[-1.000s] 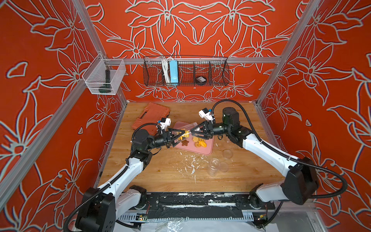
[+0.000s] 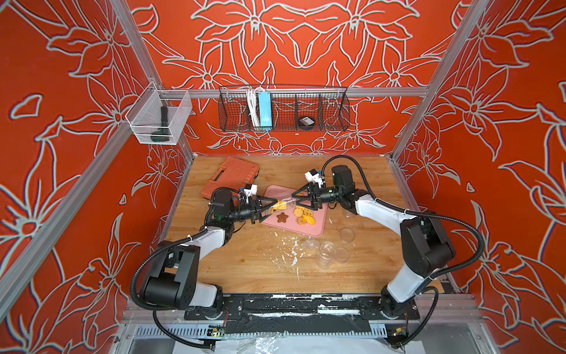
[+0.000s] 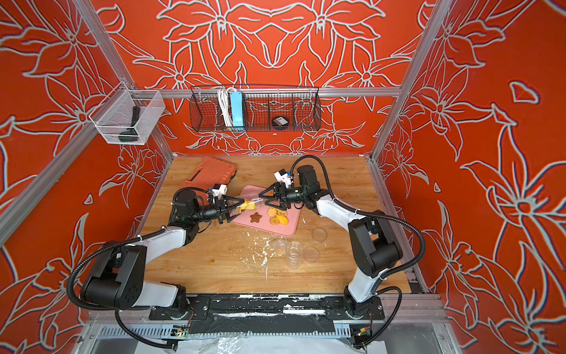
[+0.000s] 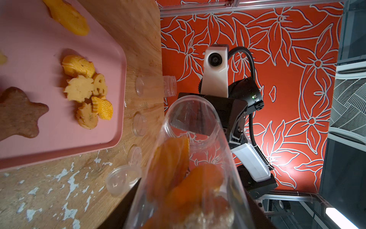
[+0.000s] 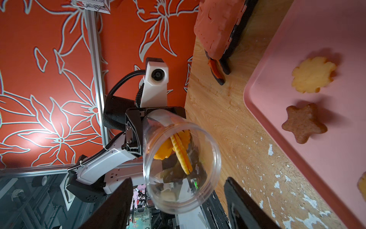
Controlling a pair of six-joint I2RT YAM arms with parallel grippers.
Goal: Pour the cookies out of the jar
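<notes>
A clear jar (image 4: 205,152) holding orange and yellow cookies (image 4: 198,183) lies on its side above the pink tray (image 2: 315,227), my left gripper (image 2: 273,206) shut on it. Its uncovered mouth (image 5: 213,160) faces my right gripper, whose fingers (image 5: 244,208) are apart with nothing between them. Inside, cookies (image 5: 181,152) sit well back from the rim. On the tray lie a brown star cookie (image 5: 305,122) and several yellow ones (image 2: 304,216). A clear round lid (image 2: 310,242) is on the table in front of the tray.
Another clear jar (image 2: 325,255) and clear lids (image 2: 347,234) occupy the table front right of the tray. A closed orange case (image 2: 235,174) lies back left. White flakes (image 2: 289,250) mark the table in front.
The right gripper's fingers have spread and come away from the jar's mouth. A clear lid now lies in front of the tray where the wood was bare. Both arms have shifted slightly.
</notes>
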